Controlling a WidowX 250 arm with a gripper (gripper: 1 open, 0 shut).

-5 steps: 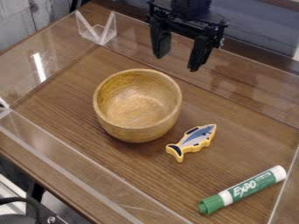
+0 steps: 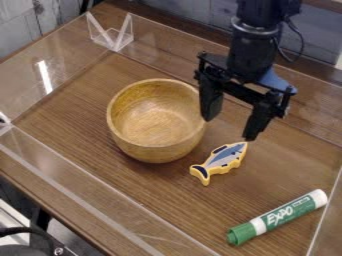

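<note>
My black gripper (image 2: 233,110) hangs open over the table at upper middle right, its two fingers spread wide apart with nothing between them. It is just right of a round tan bowl (image 2: 147,137), which is empty. Below the gripper lies a small yellow-and-blue fish-shaped object (image 2: 219,161). A green-and-white marker labelled EXPO (image 2: 278,215) lies at the lower right.
A small clear container (image 2: 110,30) sits at the back left. The wooden table (image 2: 94,200) has raised edges along the back and sides. Dark cables and another clear object show at the left edge. The lower middle is clear.
My gripper has come down and forward from the back of the table, now nearer the fish and larger in view, still open. The objects on the table stay where they were.
</note>
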